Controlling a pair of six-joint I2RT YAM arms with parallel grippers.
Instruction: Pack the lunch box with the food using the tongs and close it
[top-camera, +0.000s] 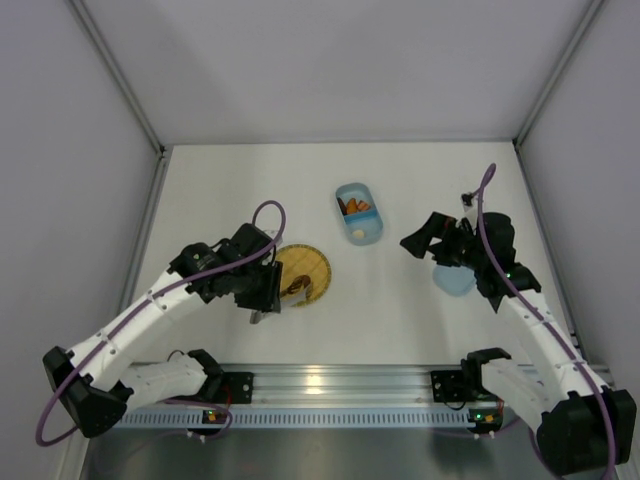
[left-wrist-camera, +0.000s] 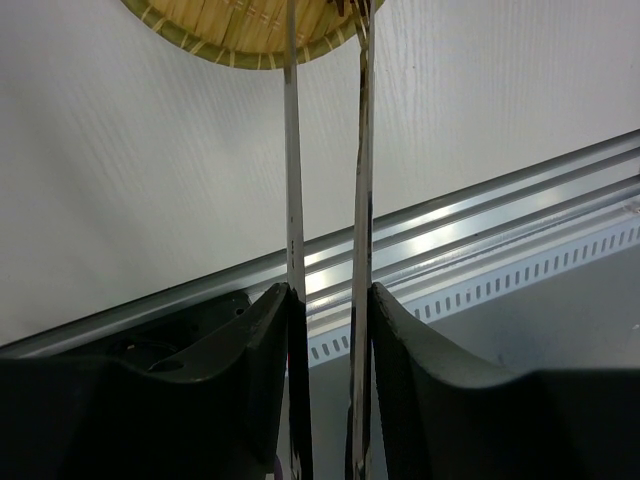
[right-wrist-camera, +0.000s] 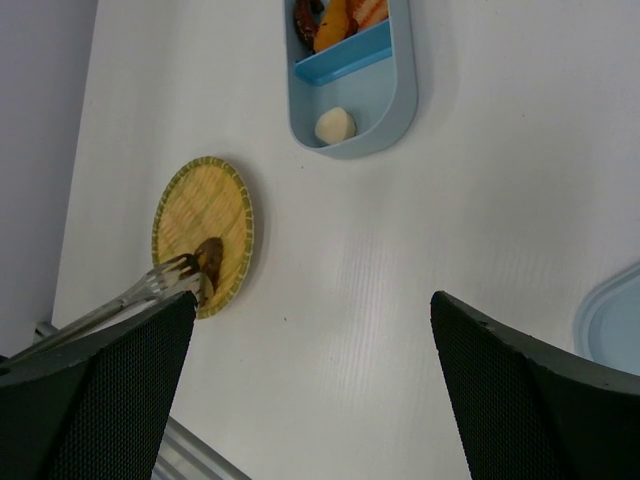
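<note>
My left gripper is shut on metal tongs (left-wrist-camera: 294, 190), whose long arms run side by side past its fingers. In the right wrist view the tongs' tips reach over the round woven plate (right-wrist-camera: 175, 215), close against a brown food piece (right-wrist-camera: 209, 257). Whether the tips grip that piece I cannot tell. Behind and right of the plate stands the blue lunch box (top-camera: 365, 235). Its far compartment holds orange and brown food (top-camera: 354, 206); a pale round piece (right-wrist-camera: 335, 126) lies in the near one. My right gripper (top-camera: 418, 239) is open and empty, right of the box.
A pale blue round-cornered piece (top-camera: 455, 280), perhaps a lid, rests on the table under the right arm. Free table lies between the plate and the right arm. A metal rail (top-camera: 340, 370) edges the front; grey walls enclose the sides and back.
</note>
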